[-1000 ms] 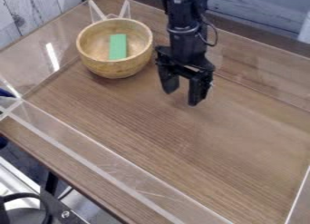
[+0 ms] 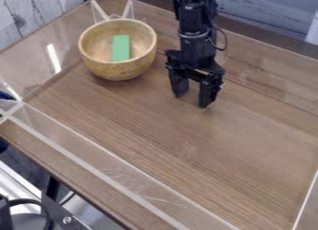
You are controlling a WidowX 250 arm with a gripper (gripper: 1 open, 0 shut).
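My black gripper (image 2: 195, 85) hangs at the top middle, low over the wooden table, just right of a wooden bowl (image 2: 97, 57). A green block (image 2: 121, 48) lies in the bowl. Whether the fingers are open or hold anything is hard to tell, as they are dark and small.
The wooden table (image 2: 187, 169) is clear in the front and to the right. Its left edge has a clear strip along it. A dark cable or part (image 2: 25, 215) shows at the bottom left corner, off the table.
The gripper has shifted slightly to the right and back compared with a second ago. The bowl and green block have not moved.
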